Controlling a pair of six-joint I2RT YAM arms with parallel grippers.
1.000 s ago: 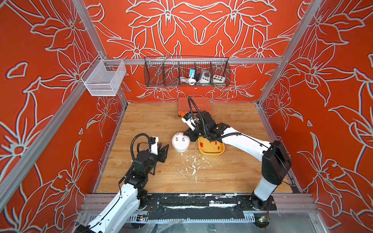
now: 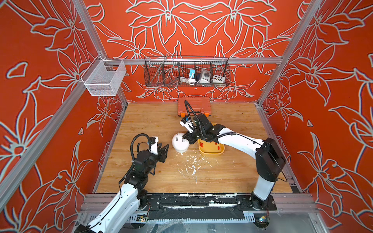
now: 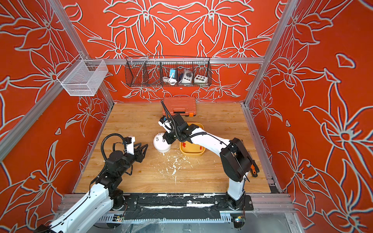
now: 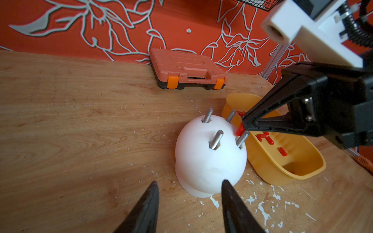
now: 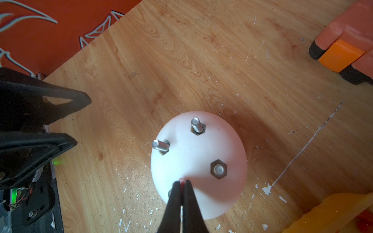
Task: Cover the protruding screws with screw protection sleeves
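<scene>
A white dome (image 4: 202,163) with several protruding screws (image 4: 216,139) stands mid-table. My right gripper is shut on a small red sleeve, held over the dome's right side beside a screw; in the right wrist view the sleeve is mostly behind the fingers. My left gripper waits left of the dome, its fingers apart with nothing between them. The yellow tray (image 4: 283,174) right of the dome holds several loose red sleeves (image 4: 282,151).
An orange toolbox (image 2: 194,101) lies at the back of the table. Wire baskets hang on the walls above. The left part of the table is clear; white marks cover the wood before the dome.
My right arm has shifted slightly to the left, its gripper staying over the right side of the dome. The left arm shows no visible movement.
</scene>
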